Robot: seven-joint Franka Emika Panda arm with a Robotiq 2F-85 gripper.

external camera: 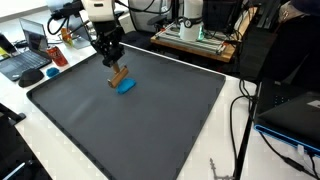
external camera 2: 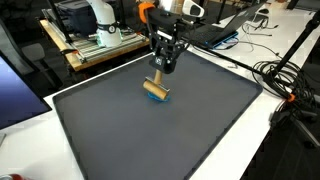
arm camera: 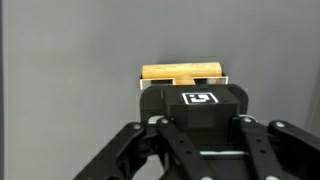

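Note:
A small wooden roller (external camera 2: 157,89) with a handle hangs below my gripper (external camera 2: 164,65), which is shut on that handle. From the side, the roller (external camera: 118,76) is at the far left of a flat blue lump (external camera: 126,86) on the dark grey board. The second exterior view shows the blue lump (external camera 2: 155,97) partly covered by the roller; whether they touch I cannot tell. Looking down in the wrist view, the wooden roller (arm camera: 182,71) lies crosswise ahead of the black gripper body, which hides the grip and the blue lump.
The grey board (external camera: 140,130) is bare around the blue lump. Cables, a red drink can (external camera: 57,56) and a laptop (external camera: 35,36) stand off its far left side. A wooden stand (external camera: 197,41) with white items is beyond the back edge.

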